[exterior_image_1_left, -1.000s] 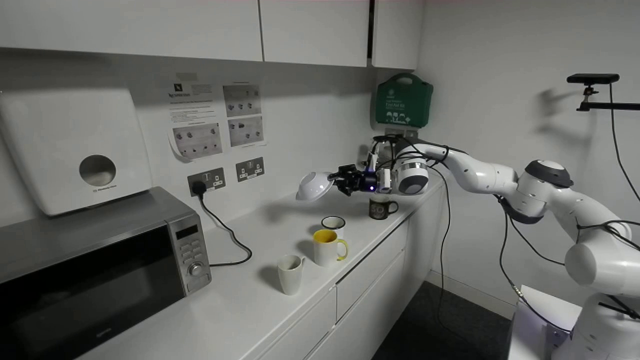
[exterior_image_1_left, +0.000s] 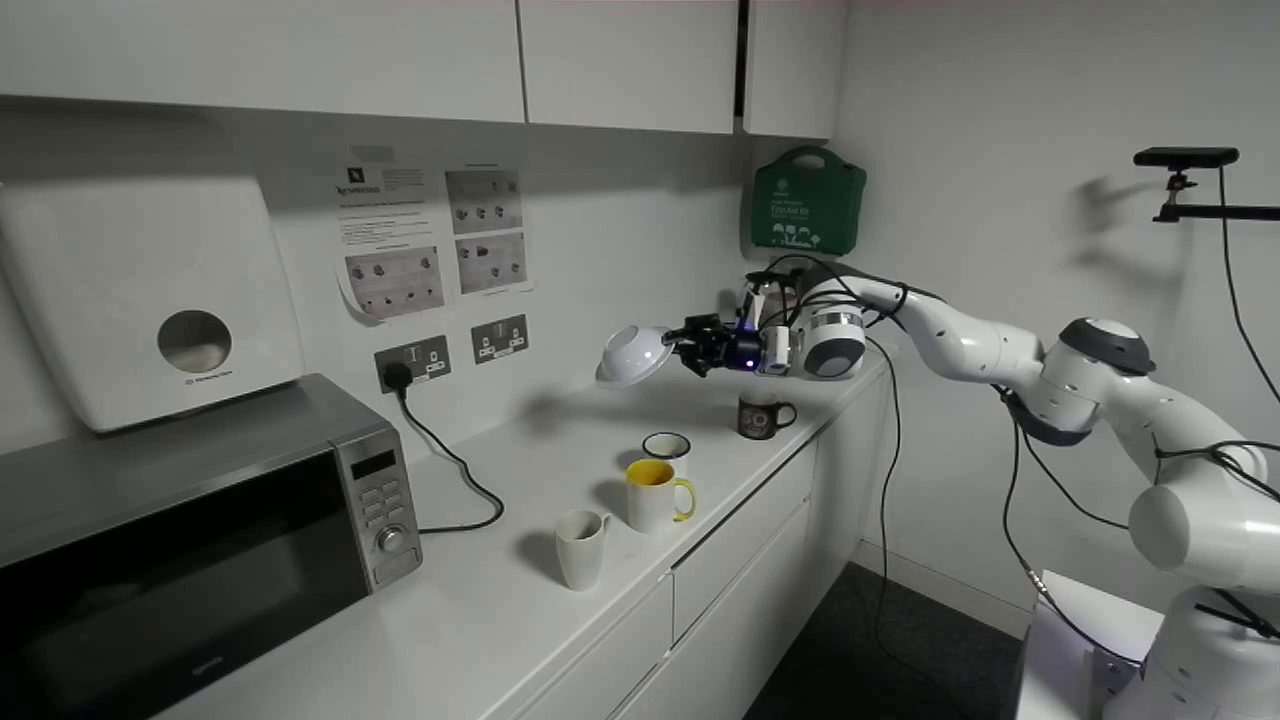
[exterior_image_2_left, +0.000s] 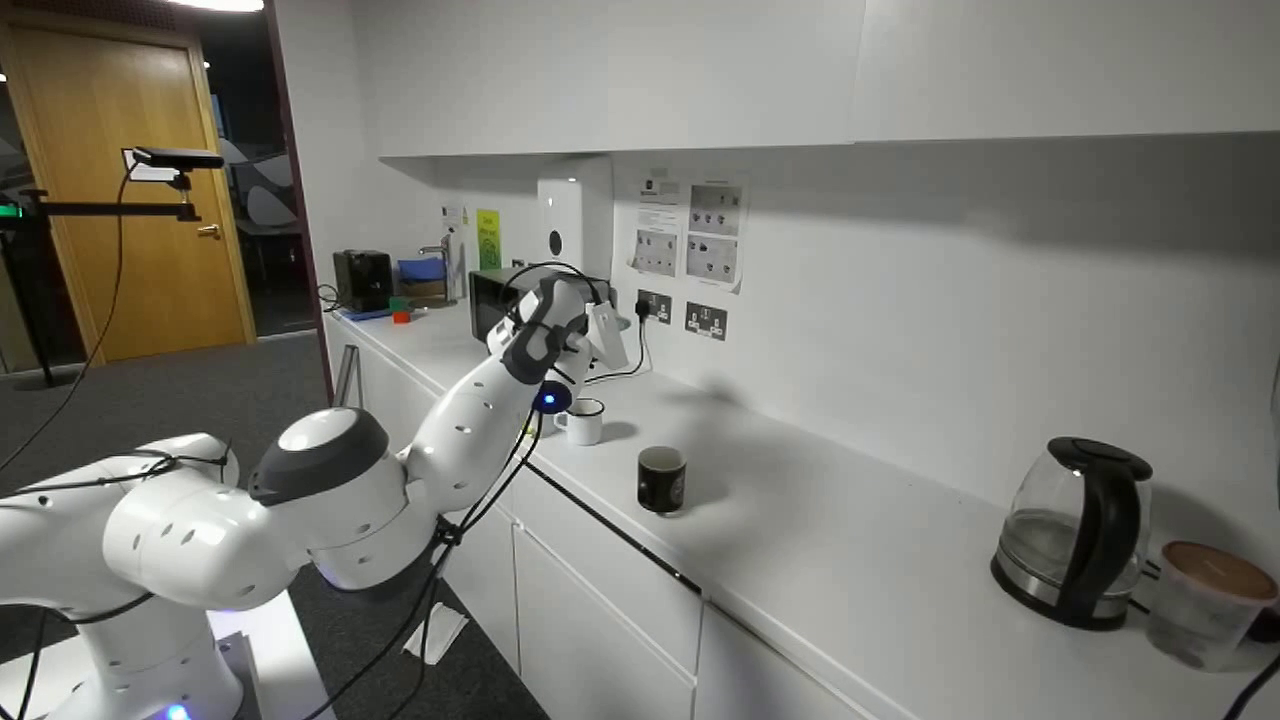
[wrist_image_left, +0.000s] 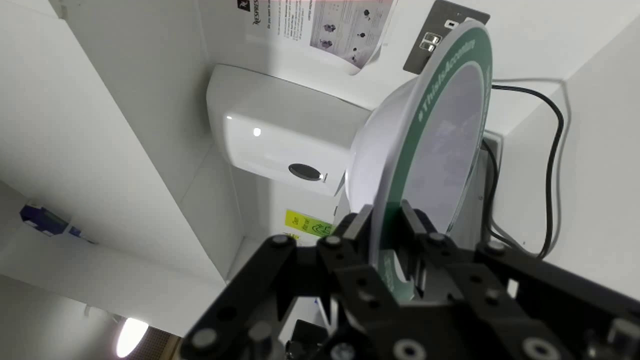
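Held by its rim, a white bowl (exterior_image_1_left: 636, 355) hangs tilted in the air above the counter, left of my gripper (exterior_image_1_left: 677, 340). In the wrist view the bowl (wrist_image_left: 447, 144) shows a green band with lettering along its rim, and the fingers (wrist_image_left: 412, 223) clamp that rim from both sides; my gripper is shut on it. Exterior view 2 hides the gripper and bowl behind the arm (exterior_image_2_left: 462, 426).
A dark mug (exterior_image_1_left: 758, 418), an enamel mug (exterior_image_1_left: 667, 449), a yellow-lined mug (exterior_image_1_left: 654, 498) and a white mug (exterior_image_1_left: 581, 552) stand along the counter. A microwave (exterior_image_1_left: 378, 504) is at the left; a kettle (exterior_image_2_left: 1068, 540) stands at the other end. Overhead cabinets (exterior_image_1_left: 624, 60) limit height.
The gripper and bowl have risen slightly, and the bowl has turned a little in view. The mugs have stayed where they were.
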